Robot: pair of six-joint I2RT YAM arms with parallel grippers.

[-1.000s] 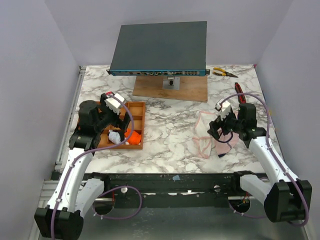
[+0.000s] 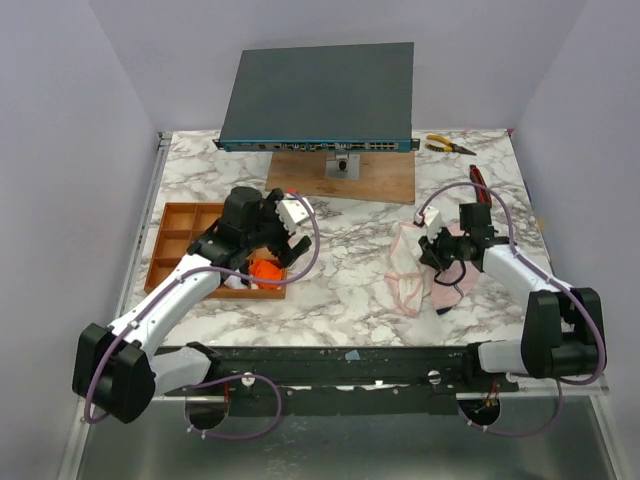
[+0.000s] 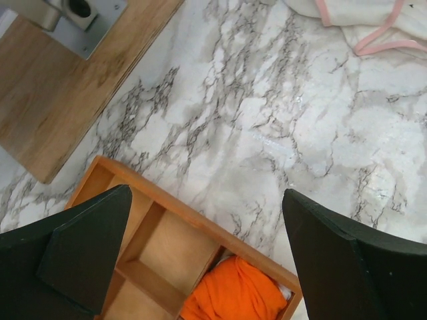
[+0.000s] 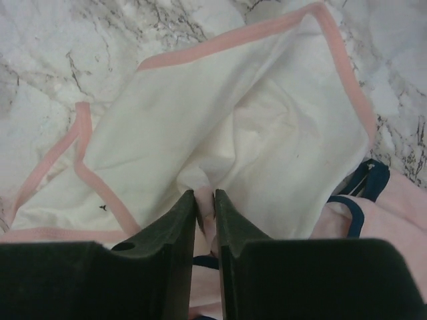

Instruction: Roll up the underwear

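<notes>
White underwear with pink trim (image 4: 267,147) lies spread out and wrinkled on the marble table, at the right in the top view. A pink garment with dark navy edging (image 4: 393,213) lies beside and partly under it. My right gripper points down at the white underwear, its fingers nearly together with a small raised fold between their tips. Over at the left, my left gripper hangs above the right edge of the wooden box (image 3: 193,217), fingers wide apart and nothing between them. The white underwear also shows at the left wrist view's upper right corner.
In the box's compartments sit an orange cloth (image 3: 237,290) and a whitish cloth (image 2: 238,282). A wooden base (image 2: 300,180) stands at the back middle. Pliers (image 2: 450,145) and a red tool (image 2: 480,185) lie at the back right. Mid-table is clear.
My left gripper has swung right, from over the box to its right edge. The right gripper has moved slightly left over the white underwear, and its fingers have come closer together.
</notes>
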